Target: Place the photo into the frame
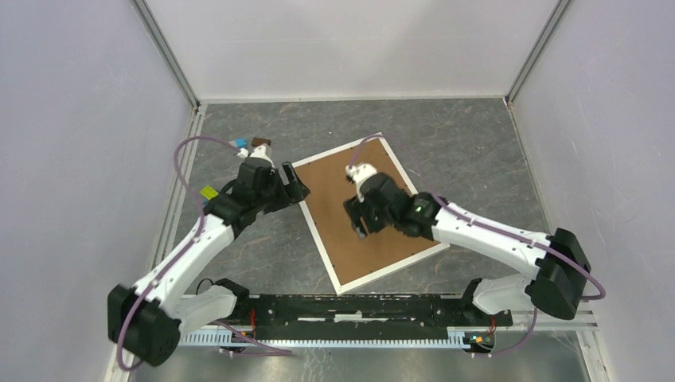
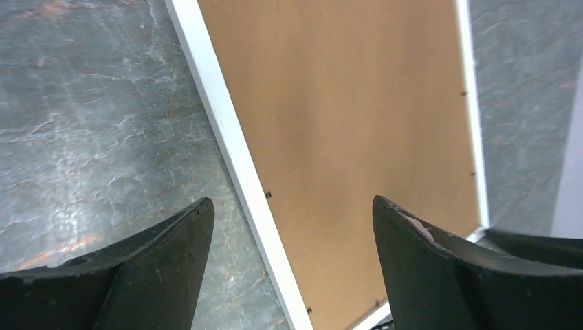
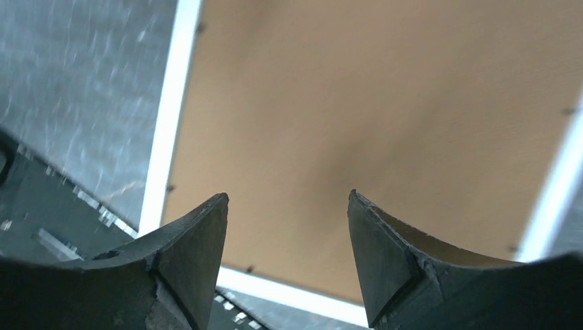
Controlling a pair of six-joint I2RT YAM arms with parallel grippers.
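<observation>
A white frame point(image 1: 314, 235) with a brown backing board point(image 1: 334, 215) lies on the grey table, turned slightly. My left gripper point(image 1: 290, 183) is raised near its upper left corner; in the left wrist view its fingers stand apart with nothing between them, above the left edge strip. My right gripper point(image 1: 357, 223), blurred in the top view, hangs over the board; in the right wrist view its open fingers have only the board beneath them. I cannot make out a separate photo.
A blue object point(image 1: 240, 142), a brown block point(image 1: 261, 142) and a yellow object point(image 1: 208, 192) lie at the left, partly behind my left arm. The table point(image 1: 477, 159) is clear at the back right. Walls bound the sides and back.
</observation>
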